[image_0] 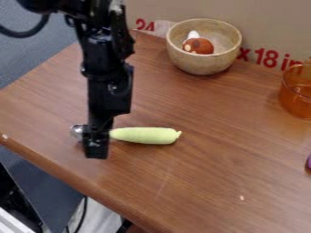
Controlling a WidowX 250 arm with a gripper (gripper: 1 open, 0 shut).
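A scoop with a pale yellow-green handle [148,136] and a metal head lies across the wooden table. My black gripper [95,141] is down over its left part, by the metal head, which it mostly hides. Whether the fingers are open or shut on the scoop cannot be made out.
A beige bowl [205,59] with a brown and white item inside stands at the back. An amber glass [296,96] is at the right, a small purple thing at the right edge. The table's near edge runs below the scoop; its middle right is clear.
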